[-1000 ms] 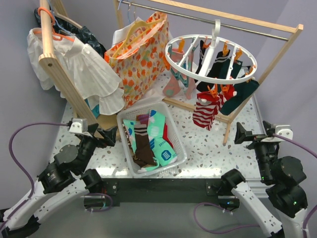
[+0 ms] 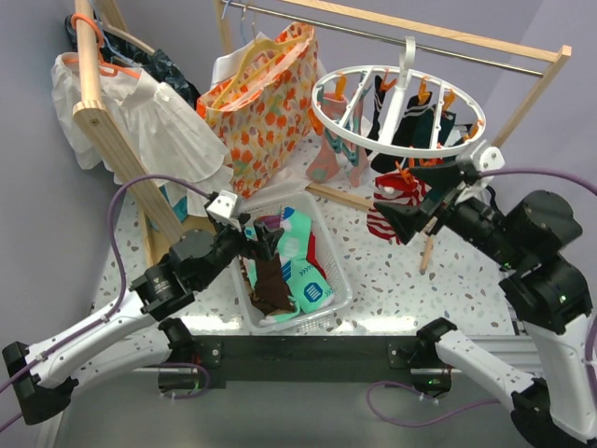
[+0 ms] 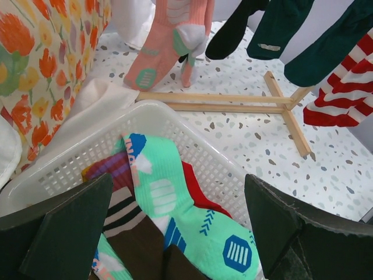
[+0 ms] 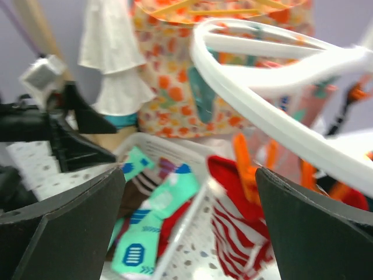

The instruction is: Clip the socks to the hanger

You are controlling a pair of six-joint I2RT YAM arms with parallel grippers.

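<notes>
A white round clip hanger (image 2: 336,140) hangs from the rail with orange clips, holding pink, dark and red-striped socks (image 2: 386,219). A white basket (image 2: 336,289) holds teal socks (image 3: 163,192), brown socks (image 3: 125,233) and red pieces. My left gripper (image 2: 250,238) is open over the basket, with nothing held; its fingers frame the socks in the left wrist view. My right gripper (image 2: 420,201) is open just in front of and below the hanger's right side, near the striped socks. The hanger fills the upper right of the right wrist view, partly blurred.
A floral bag (image 2: 256,140) and white garments (image 2: 173,149) hang at the left on the wooden rack (image 2: 131,159). The rack's wooden base (image 3: 227,98) lies behind the basket. Speckled table surface is free right of the basket.
My right arm has risen up and leftward to the hanger and striped socks. My left gripper has moved rightward over the basket.
</notes>
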